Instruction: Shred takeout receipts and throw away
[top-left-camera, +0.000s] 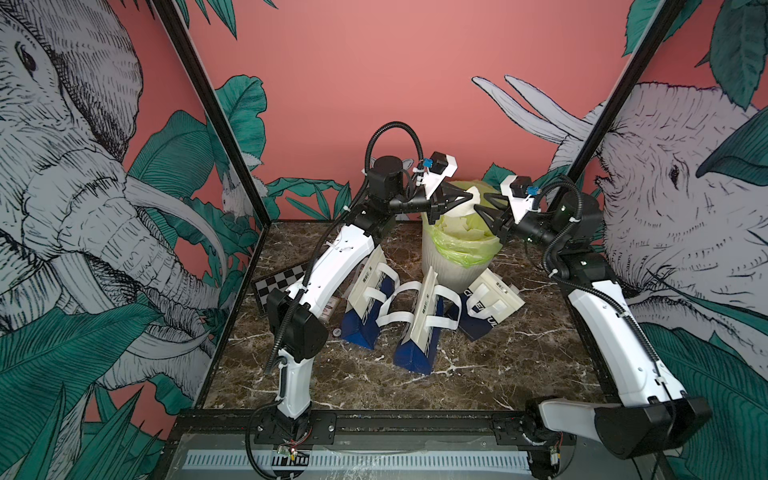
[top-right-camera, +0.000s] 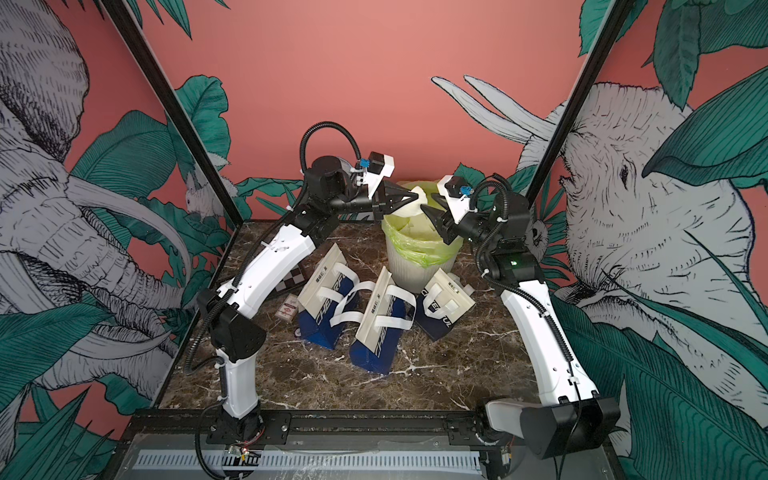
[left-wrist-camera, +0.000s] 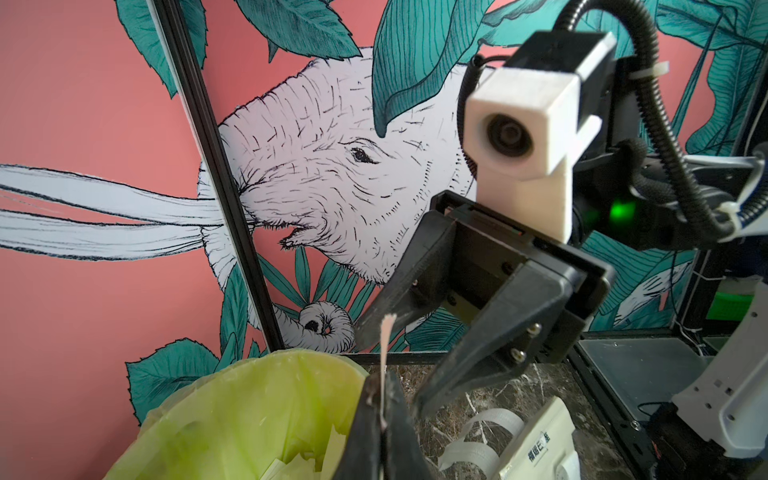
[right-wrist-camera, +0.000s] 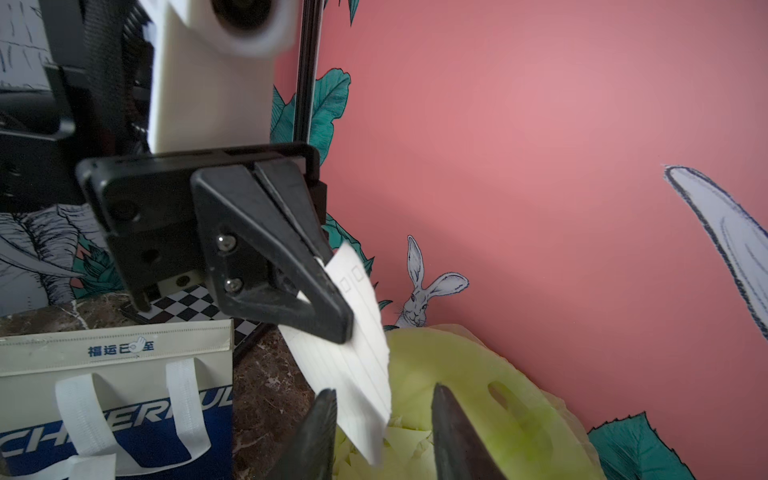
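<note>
A piece of white receipt paper (right-wrist-camera: 344, 376) hangs over the bin in the right wrist view. My left gripper is shut on it; only a thin edge of paper rises above the fingertips in the left wrist view. Facing it from the right, my right gripper stands part open. In its own view, the paper's lower tip appears between its fingers, without being gripped. Under both grippers is the pale bin (top-left-camera: 449, 272), lined with a green bag (top-left-camera: 470, 252). Torn paper pieces (top-right-camera: 412, 226) lie inside the liner.
Three blue-and-cream takeout bags, a left one (top-left-camera: 364, 320), a middle one (top-left-camera: 417, 340) and a right one (top-left-camera: 480, 316), stand before the bin. A checkered board (top-left-camera: 274, 281) and a small box (top-right-camera: 289, 307) lie at left. The front counter is clear.
</note>
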